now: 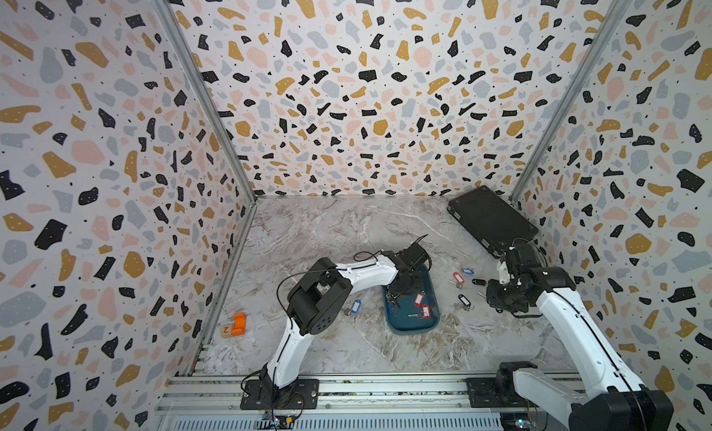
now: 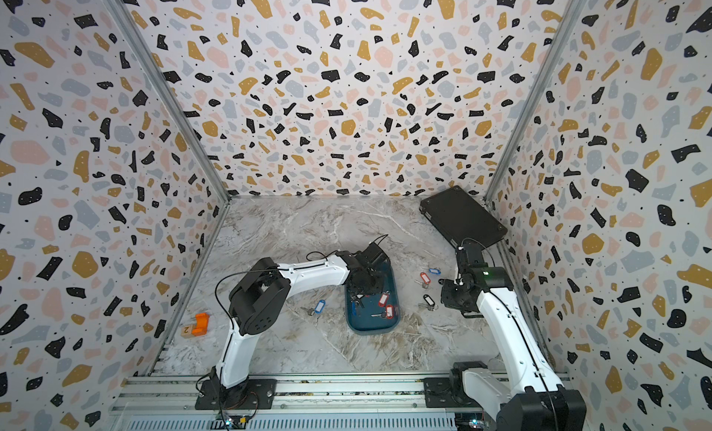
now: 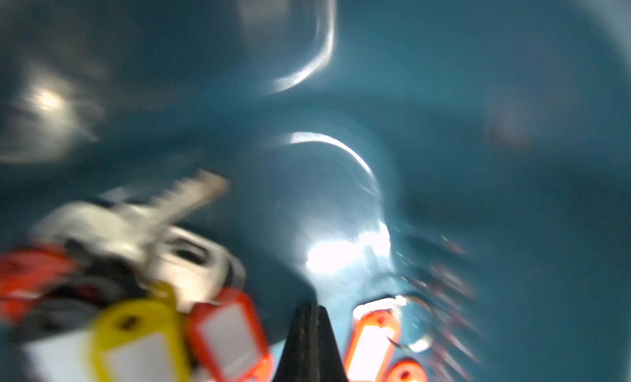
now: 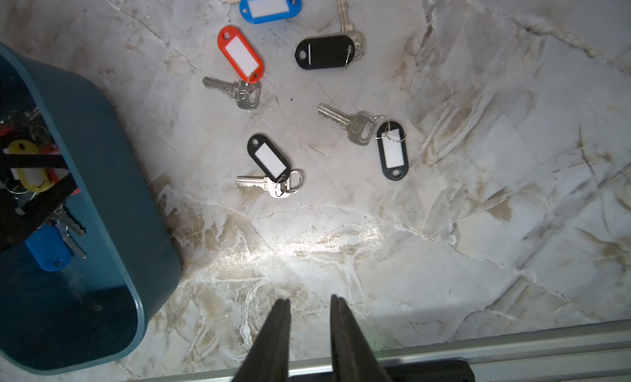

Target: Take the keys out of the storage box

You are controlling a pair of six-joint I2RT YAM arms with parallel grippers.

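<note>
The teal storage box (image 1: 410, 331) holds several tagged keys. Down inside it is my left gripper, its fingertips together with nothing between them. Just left of those fingertips in the left wrist view lies a red-tagged key's tag (image 3: 228, 339), outside the fingers, beside a yellow tag (image 3: 134, 342). Another red tag (image 3: 370, 346) with a ring lies to their right. A blue tag (image 4: 49, 248) shows in the box in the right wrist view. My right gripper is open and empty above the table, right of the box.
Outside the box on the right lie a red-tagged key (image 4: 240, 55), a blue tag (image 4: 270, 5) and several black-tagged keys. Another blue tag (image 1: 356, 306) is left of the box. A black case (image 1: 491, 219) stands at the back right. The box wall (image 4: 141, 217) rises beside my left gripper.
</note>
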